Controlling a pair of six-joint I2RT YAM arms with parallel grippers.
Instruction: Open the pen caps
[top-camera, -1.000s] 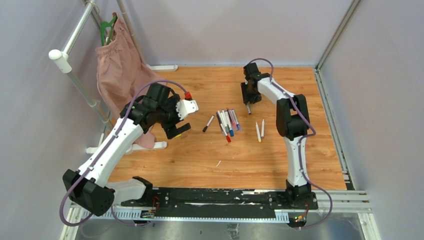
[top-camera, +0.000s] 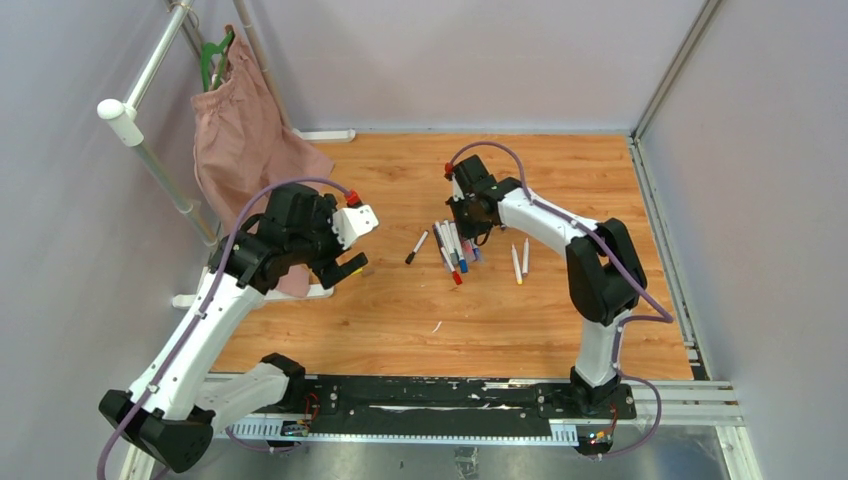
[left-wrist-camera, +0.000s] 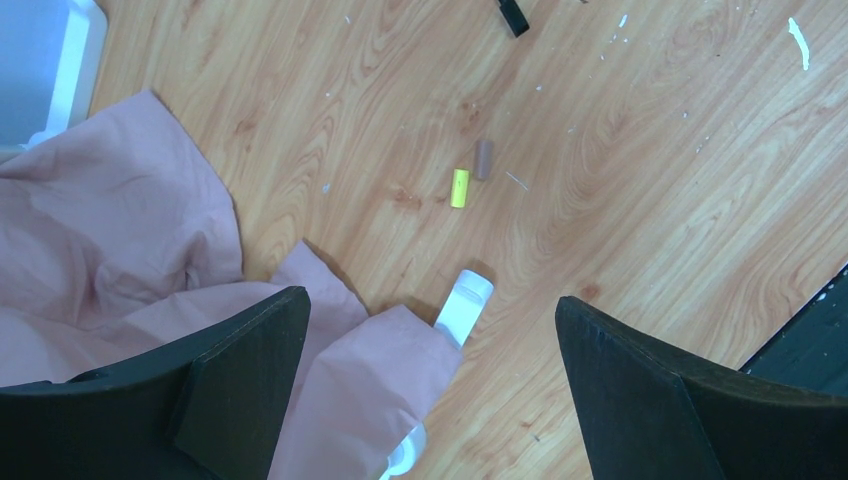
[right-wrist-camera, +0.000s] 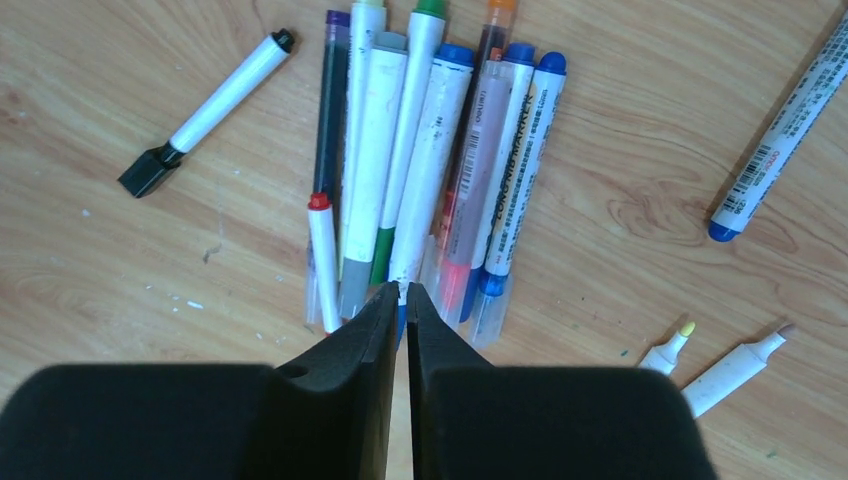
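Observation:
Several markers lie bundled side by side near the table's middle; a white marker with a blue end (right-wrist-camera: 430, 160) and a short red-capped one (right-wrist-camera: 322, 258) are among them. Over their near ends, in the right wrist view, is my right gripper, its fingertips a narrow gap apart with no pen visibly held. Two uncapped pens, one yellow-tipped (top-camera: 516, 264) and one brown-tipped (top-camera: 525, 257), lie right of the bundle. My left gripper stands wide open and empty at the left, above the table. Beyond its fingers lie a yellow cap (left-wrist-camera: 459, 188) and a grey-brown cap (left-wrist-camera: 484, 159).
A black-capped marker (right-wrist-camera: 215, 105) lies left of the bundle, and a blue-capped marker (right-wrist-camera: 785, 140) lies apart on the other side. Pink cloth (left-wrist-camera: 130, 230) and a white rack foot (left-wrist-camera: 465, 305) border the left side. The near table is mostly clear.
My right arm has swung from the lone marker at the back right to the bundle, leaving that marker on the table. The left arm has drawn back slightly to the left.

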